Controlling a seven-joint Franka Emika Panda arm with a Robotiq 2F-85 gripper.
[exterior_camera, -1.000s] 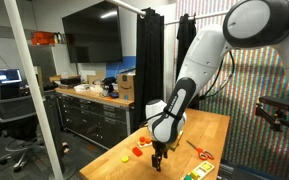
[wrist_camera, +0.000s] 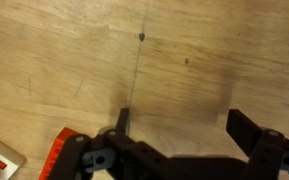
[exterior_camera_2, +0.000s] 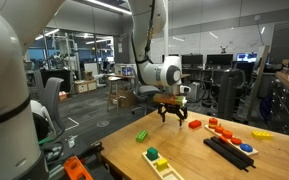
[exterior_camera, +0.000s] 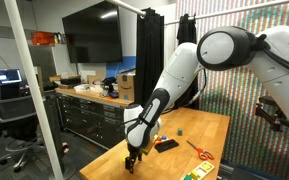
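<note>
My gripper (exterior_camera: 135, 160) is low over the wooden table (exterior_camera: 164, 166), near its left part in exterior view 1. In exterior view 2 the gripper (exterior_camera_2: 171, 118) points down above the table, to the left of a red block (exterior_camera_2: 194, 124). The wrist view has the gripper open, its two dark fingers wide apart with only bare wood between them. At that view's lower left a red block (wrist_camera: 56, 150) lies beside the left finger, outside the fingers. Whether the fingertips touch the table, I cannot tell.
Exterior view 2 shows a green block (exterior_camera_2: 141, 135), a pale tray (exterior_camera_2: 171, 173) with coloured pieces, a black object (exterior_camera_2: 231, 152) and a yellow piece (exterior_camera_2: 261, 134). Red-handled scissors (exterior_camera: 200, 152) lie on the right. Coloured pieces lie near the gripper's spot.
In exterior view 1 my arm has swung left across the table. The gripper now covers the area where a yellow piece and a red block showed before.
</note>
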